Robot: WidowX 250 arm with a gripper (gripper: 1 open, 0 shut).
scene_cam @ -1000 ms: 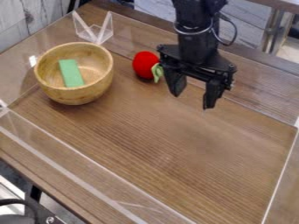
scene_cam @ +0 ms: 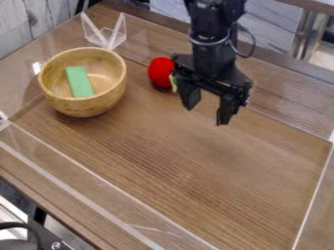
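Note:
The black robot arm reaches down from the top center, its gripper (scene_cam: 213,105) low over the wooden table at the center right, fingers spread apart with nothing visible between them. A red round object (scene_cam: 160,70) lies behind and left of the gripper, with a small green piece beside it, partly hidden by the arm. A wooden bowl (scene_cam: 109,66) at the upper left holds a green block (scene_cam: 77,84).
The front and right of the wooden table (scene_cam: 196,186) are clear. A clear V-shaped stand stands at the back left. A pale ledge is at the top right, and a black cable lies at the lower left corner.
The gripper has shifted slightly left and turned a little. The bowl, green block and red object have not moved.

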